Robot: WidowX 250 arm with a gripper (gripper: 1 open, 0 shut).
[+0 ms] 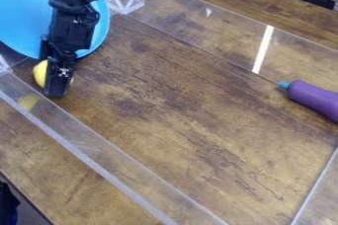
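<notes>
My black gripper [53,77] is low at the left, open, at the tray's clear side wall. A yellow round object [42,72] sits at the gripper, partly hidden behind its fingers. A blue bowl or plate [20,7] fills the upper left, partly behind the arm.
A purple toy eggplant [311,99] lies at the right. The wooden floor [185,111] in the middle is clear, bounded by clear plastic walls [93,160].
</notes>
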